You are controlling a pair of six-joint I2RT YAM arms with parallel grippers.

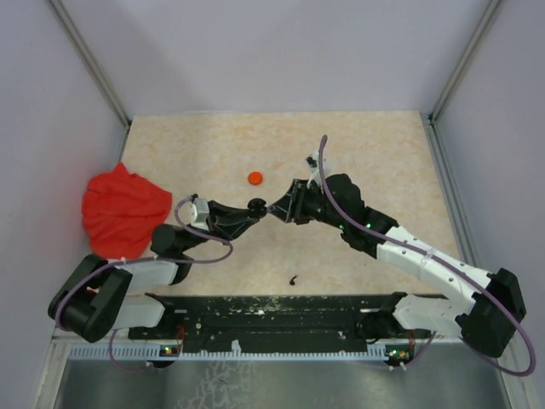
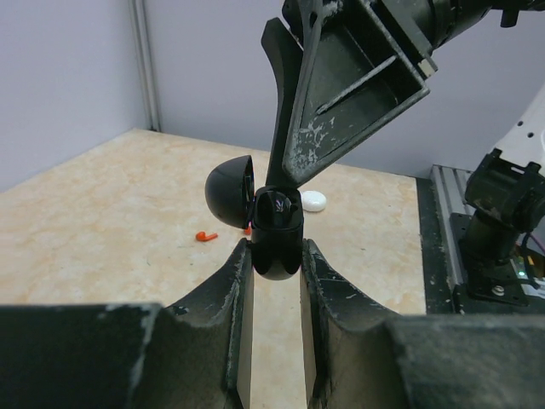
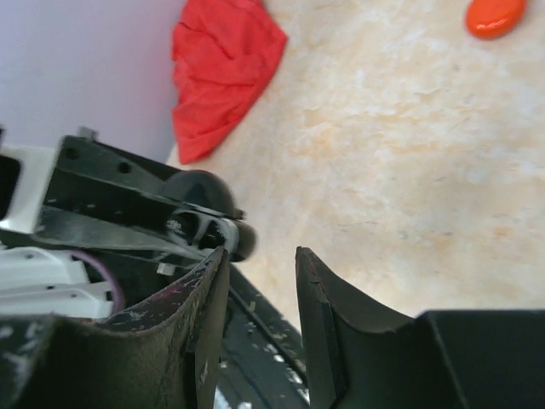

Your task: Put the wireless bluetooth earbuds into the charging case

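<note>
The black charging case [image 1: 257, 204] is held in my left gripper, shut on it over the table's middle; in the left wrist view its lid [image 2: 226, 192] stands open. My right gripper [image 1: 277, 209] is just right of the case, its tips [image 2: 285, 170] close above it in the left wrist view. In the right wrist view those fingers [image 3: 198, 332] stand part open with nothing visible between them. I cannot tell whether an earbud is seated in the case.
A red-orange object [image 1: 255, 178] lies behind the grippers, a red cloth [image 1: 123, 209] at the left. A small dark item [image 1: 293, 279], a white oval [image 2: 313, 201] and a couple of small red items lie on the table [image 1: 375, 145].
</note>
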